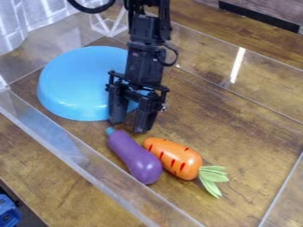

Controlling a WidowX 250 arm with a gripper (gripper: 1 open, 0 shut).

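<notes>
My black gripper (135,106) reaches down from the top centre to the right side of a light blue round bowl or plate (73,82), low over the wooden surface. Its fingers are dark and overlap, so I cannot tell whether they are open or shut, or whether anything is between them. Just in front lie a purple eggplant (137,158) and an orange carrot (175,158) with pale green leaves, side by side.
A clear wall (59,146) runs along the left and front of the toys. The wooden surface right of the gripper (225,106) is bare. A blue object (7,213) sits at the bottom left corner.
</notes>
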